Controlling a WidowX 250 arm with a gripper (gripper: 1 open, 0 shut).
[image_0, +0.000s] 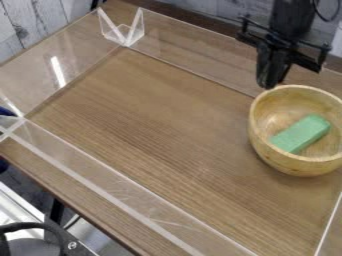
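The black gripper (274, 70) hangs at the top right, just above the back rim of a round yellow bowl (267, 140). It is narrow and appears shut, with nothing visible between its fingers. Inside the bowl lies a green rectangular block (301, 135), slightly tilted toward the upper right.
The wooden table (147, 120) is clear across its middle and left. Clear plastic barriers run along its edges, with a clear bracket (123, 28) at the back left. A dark cable or fitting sits at the lower left corner.
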